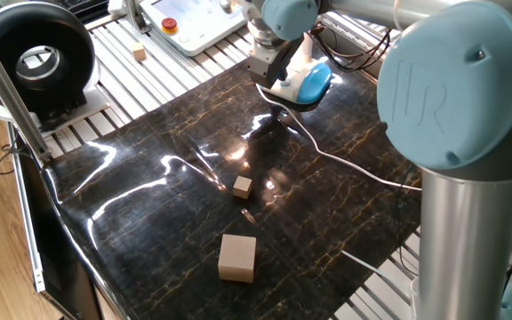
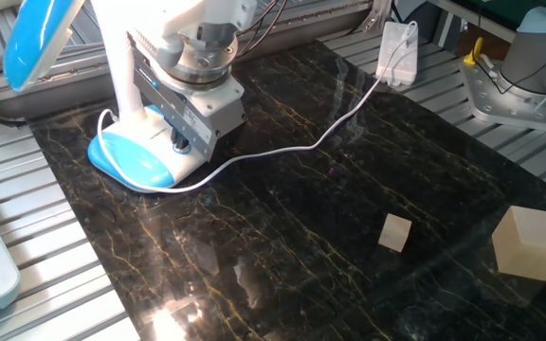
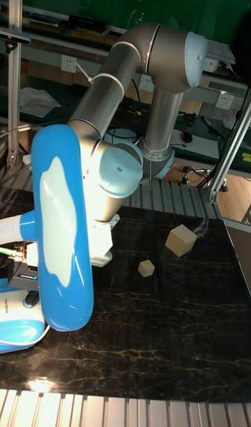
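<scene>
A blue-and-white desk lamp stands on the dark marbled board, its base (image 2: 131, 156) flat on the surface and its long blue-rimmed head (image 3: 65, 234) raised above. My gripper (image 2: 180, 142) points down right at the lamp base, close to the dark knob there; whether it touches cannot be made out. Seen from exterior view 1, the gripper (image 1: 278, 82) hangs over the back of the board beside the lamp base (image 1: 314, 84). Its fingertips are too hidden to show whether it is open or shut. A small wooden cube (image 1: 243, 187) and a larger wooden cube (image 1: 237, 258) sit apart from it.
A white cable (image 2: 316, 144) runs from the lamp across the board to a white power strip (image 2: 398, 55). The teach pendant (image 1: 189, 25) and another small wooden block (image 1: 139, 52) lie on the slats. Around the two cubes the board is clear.
</scene>
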